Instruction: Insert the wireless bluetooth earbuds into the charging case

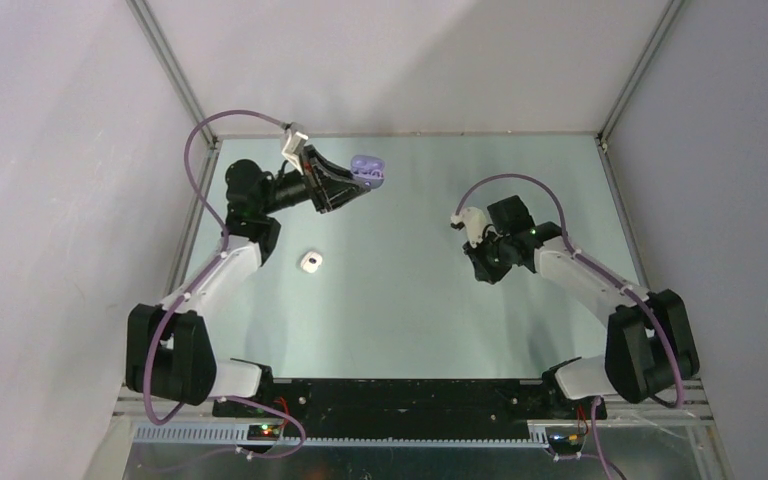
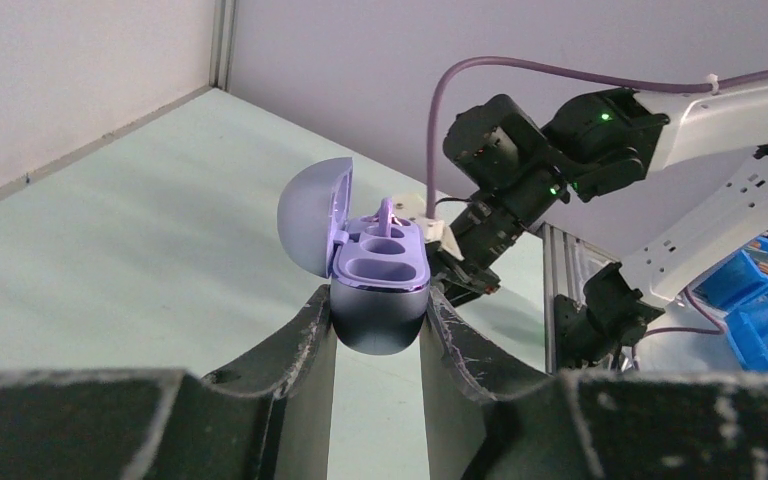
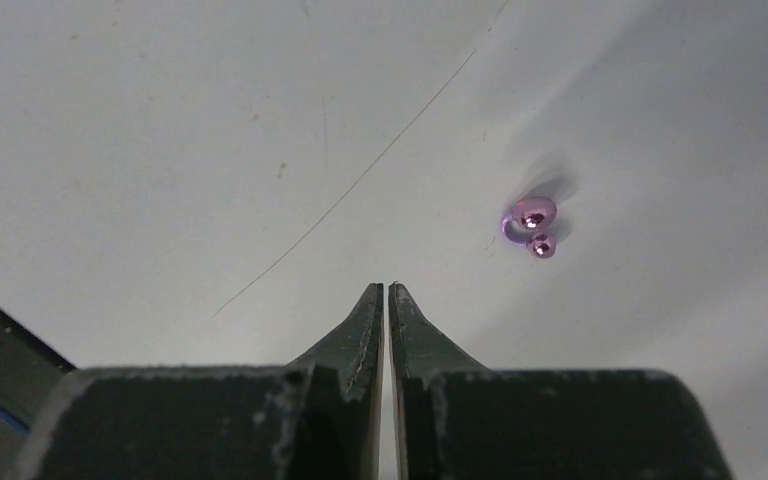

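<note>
My left gripper (image 1: pixel 355 185) is shut on the purple charging case (image 2: pixel 380 280), held up with its lid open; in the left wrist view its slots face up, with something purple standing in the upper part. My right gripper is low over the right half of the table, pointing down, its fingertips close together with nothing seen between them. A small glossy purple earbud (image 3: pixel 534 216) lies on the table ahead and right of those fingertips; in the top view it is hidden under the right arm.
A small white square object (image 1: pixel 311 261) with a dark centre lies on the left half of the table (image 1: pixel 400 320). The middle is clear. Walls stand at back and sides. Blue bins (image 2: pixel 765 335) show beyond the right arm in the left wrist view.
</note>
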